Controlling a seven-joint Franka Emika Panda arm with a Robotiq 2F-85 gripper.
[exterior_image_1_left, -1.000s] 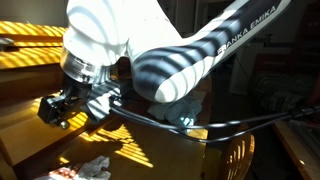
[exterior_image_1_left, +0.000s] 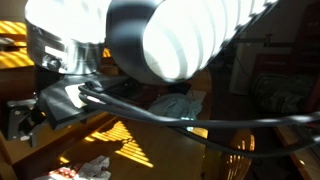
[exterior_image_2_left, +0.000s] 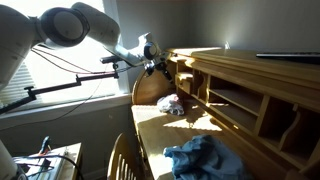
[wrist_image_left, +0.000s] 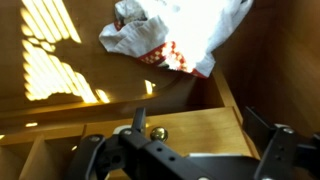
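Observation:
My gripper stands open in the wrist view, its dark fingers wide apart, with nothing seen between them. Below it shows a light wooden drawer front with a small round knob (wrist_image_left: 158, 133). A white cloth with a red pattern (wrist_image_left: 178, 30) lies crumpled on the desk beyond. In exterior view 1 the gripper (exterior_image_1_left: 24, 120) is at the left, by the desk's shelving, above the cloth (exterior_image_1_left: 88, 170). Exterior view 2 shows the gripper (exterior_image_2_left: 156, 69) small and dark at the desk's far end, above and behind the patterned cloth (exterior_image_2_left: 168, 104).
A blue-grey cloth (exterior_image_2_left: 205, 158) lies crumpled on the near part of the desktop (exterior_image_2_left: 165, 135). Wooden cubbies (exterior_image_2_left: 240, 117) line the desk's back. A chair (exterior_image_2_left: 124, 160) stands at its front. Black cables (exterior_image_1_left: 190, 124) hang from the arm. Sun stripes cross the desk.
The cloths have not moved.

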